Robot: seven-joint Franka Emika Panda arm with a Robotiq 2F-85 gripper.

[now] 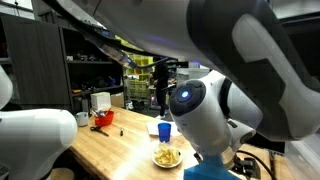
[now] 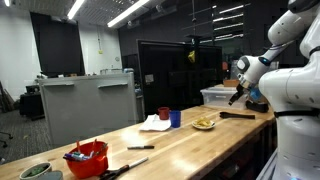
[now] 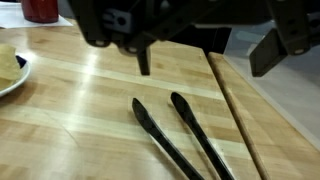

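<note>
My gripper is open, its two dark fingers wide apart at the top of the wrist view with nothing between them. Below and ahead of them, a pair of black tongs [image 3: 170,135] lies on the wooden table, its two arms spread in a narrow V. In exterior view 2 the tongs [image 2: 238,115] rest near the table's far right, with the gripper [image 2: 248,100] above them. A plate of yellowish food [image 2: 203,124] sits to their left; its rim and food [image 3: 10,70] show at the wrist view's left edge. The arm hides the gripper in exterior view 1.
A blue cup [image 2: 175,118] and a red cup [image 2: 163,113] stand beside a white cloth [image 2: 155,124]. A red basket [image 2: 88,160] with utensils is at the other end, dark-handled tools [image 2: 125,165] nearby. Behind the tongs stands a clear bin [image 2: 220,97]. Mid-table is mostly clear.
</note>
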